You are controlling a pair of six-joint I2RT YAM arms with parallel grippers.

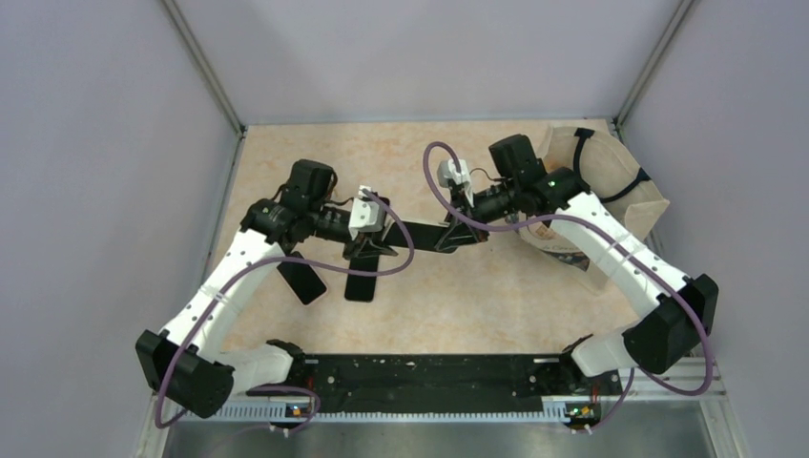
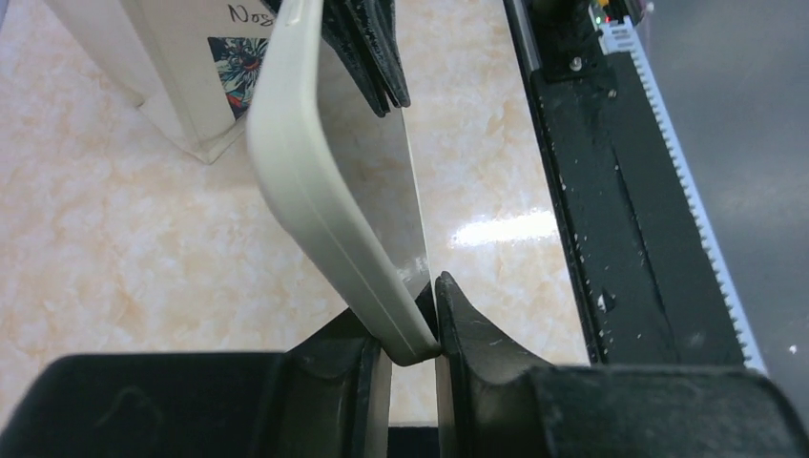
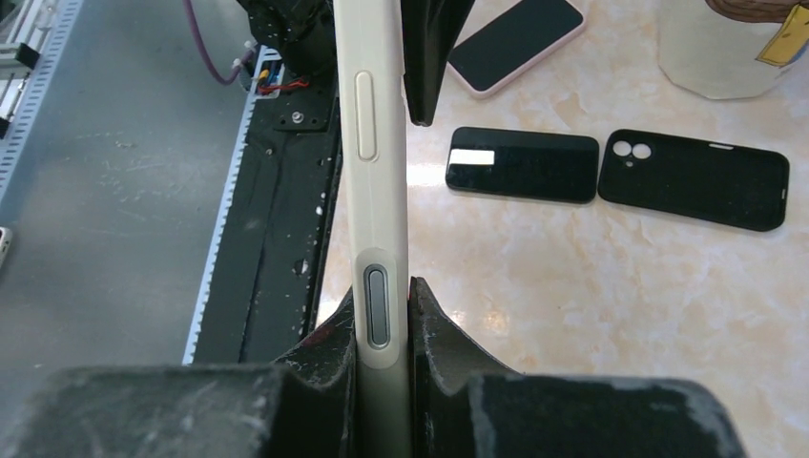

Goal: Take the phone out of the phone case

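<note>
A phone in a cream case [image 1: 415, 237] is held in the air between both grippers, its dark screen up in the top view. My left gripper [image 1: 374, 246] is shut on one end of it; in the left wrist view the case's pale rim [image 2: 315, 210] runs down into those fingers. My right gripper [image 1: 458, 236] is shut on the other end; in the right wrist view the case's side, with its buttons [image 3: 366, 114], stands between its fingers.
Below lie a black phone [image 3: 515, 167], an empty black case [image 3: 696, 181] and a pink-edged phone [image 3: 515, 43]. A canvas bag [image 1: 620, 172] stands at the right. The front middle of the table [image 1: 477, 315] is clear.
</note>
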